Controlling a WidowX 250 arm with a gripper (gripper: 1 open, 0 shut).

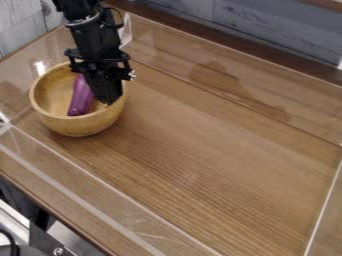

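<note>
The black robot arm reaches down from the top left. Its gripper (pixel 110 78) is over the right part of a tan bowl (pixel 80 122) on the wooden table. A purple elongated object (pixel 80 95) lies in the left part of the bowl, just left of the gripper. The fingers are small and dark in this view; they look drawn together, with nothing visible between them.
The wooden table (pixel 227 160) is clear across the middle and right. A brown wooden ledge borders it at the back, and the table's edge runs along the lower left.
</note>
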